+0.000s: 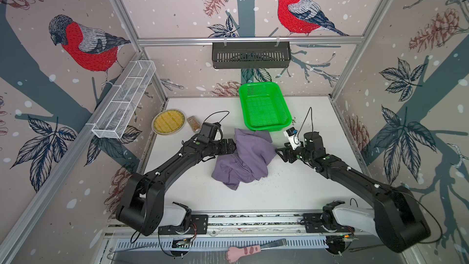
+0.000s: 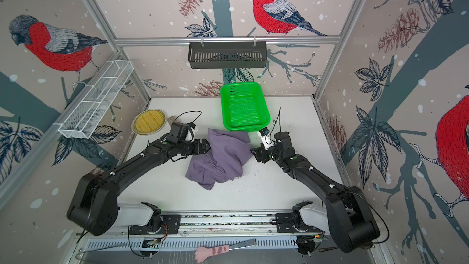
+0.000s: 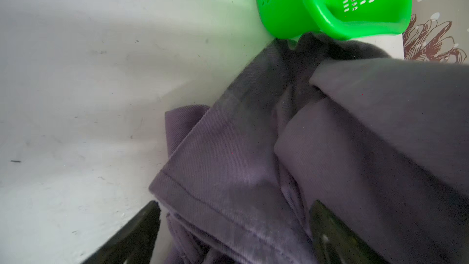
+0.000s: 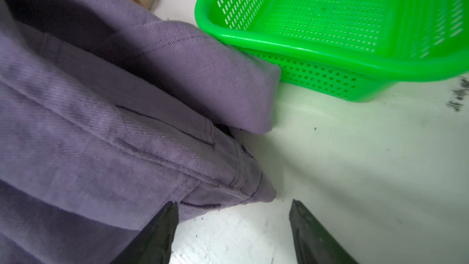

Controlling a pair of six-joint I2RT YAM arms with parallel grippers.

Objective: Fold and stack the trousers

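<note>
Purple trousers (image 1: 246, 161) lie crumpled in a heap at the middle of the white table, their far edge against the green basket (image 1: 264, 106). My left gripper (image 1: 228, 146) is over the heap's left side; in the left wrist view its open fingers frame a layered fabric edge (image 3: 229, 166). My right gripper (image 1: 282, 153) stands at the right of the heap, open, with bare table and a fabric corner (image 4: 254, 188) ahead of its fingers in the right wrist view.
A yellow round dish (image 1: 168, 121) and a small box (image 1: 194, 123) sit at the back left. A white wire shelf (image 1: 124, 98) hangs on the left wall, a dark rack (image 1: 250, 56) at the back. Table right of the heap is clear.
</note>
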